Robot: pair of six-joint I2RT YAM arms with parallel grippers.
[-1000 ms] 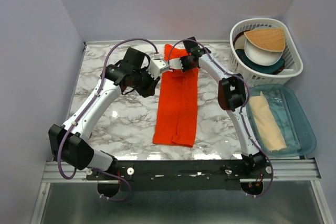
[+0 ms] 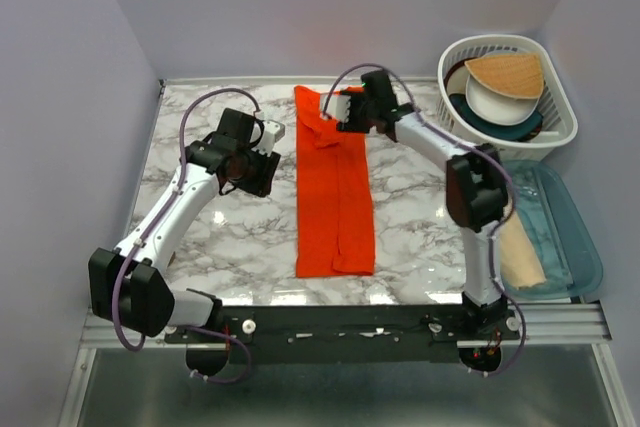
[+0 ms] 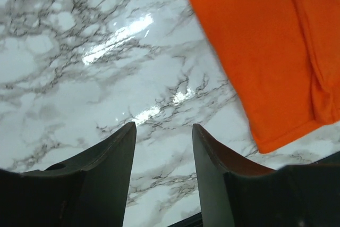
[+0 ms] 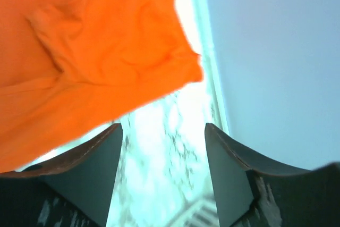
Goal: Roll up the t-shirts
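Observation:
An orange t-shirt, folded into a long narrow strip, lies on the marble table from the back edge towards the front. Its far end looks rumpled, and the right arm partly covers it in the top view. My left gripper is left of the strip; the left wrist view has the shirt off to the right of its parted fingers, with bare marble between them. Above the far part hovers my right gripper. Its fingers stand apart in the right wrist view, and the shirt shows just beyond them.
A white laundry basket holding hats and a bowl stands at the back right. In front of it sits a blue tray with a pale yellow cloth. Marble is clear on the strip's left.
The strip's far end has shifted left, so it lies straighter. My left gripper has drawn left, away from the shirt. My right arm has swung right, blurred now.

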